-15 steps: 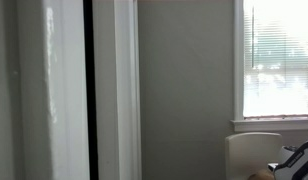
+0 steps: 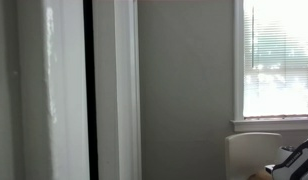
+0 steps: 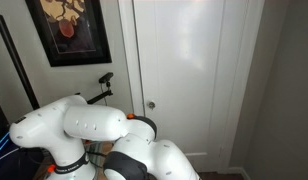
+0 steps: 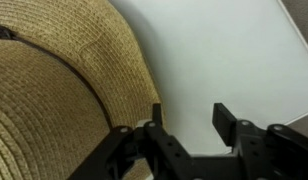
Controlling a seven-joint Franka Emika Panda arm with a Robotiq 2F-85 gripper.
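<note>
In the wrist view a woven straw hat (image 4: 124, 60) with a dark band fills the left side, lying on or against a smooth white surface (image 4: 209, 60). My gripper points toward the hat's brim edge. Its two dark fingertips stand apart, and nothing shows between them but white surface. The left finger (image 4: 154, 135) overlaps the brim in the picture; whether it touches cannot be told. Exterior view 1 catches only a bit of the arm (image 2: 296, 163) at the right edge. From behind, exterior view 2 shows the white arm (image 3: 79, 120), with the gripper out of sight.
A pale chair back (image 2: 251, 152) stands beneath the window (image 2: 279, 60) in exterior view 1. Behind the arm in exterior view 2 are a closed white door (image 3: 184, 80) and a framed picture (image 3: 71, 28).
The visible bit of arm at the right edge of exterior view 1 has shifted a little and shows more of itself. The chair and room look the same.
</note>
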